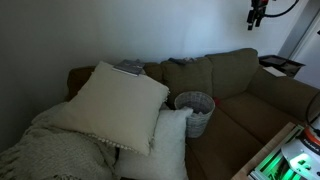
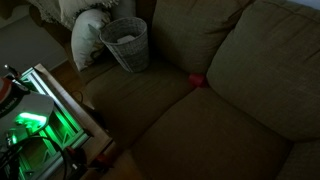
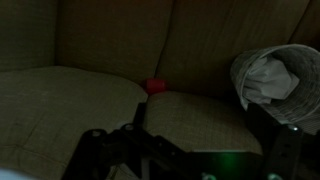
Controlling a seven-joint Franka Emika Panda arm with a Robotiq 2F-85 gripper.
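Observation:
My gripper (image 1: 253, 24) hangs high above the far end of the couch, at the top right of exterior view 1. In the wrist view its dark fingers spread wide along the bottom edge, open with nothing seen between them. A grey wicker basket (image 1: 195, 112) stands on the couch seat. White cloth (image 3: 270, 80) lies inside the basket (image 3: 242, 84). A small red object (image 3: 155, 87) is tucked at the seam between seat cushions and backrest, also seen as a red patch (image 2: 197, 80) in exterior view 2.
A large cream pillow (image 1: 117, 105) and a smaller white pillow (image 1: 168, 145) lean left of the basket. A knitted blanket (image 1: 60, 150) covers the couch's left end. The brown seat (image 2: 215, 135) right of the basket is mostly clear. The scene is dim.

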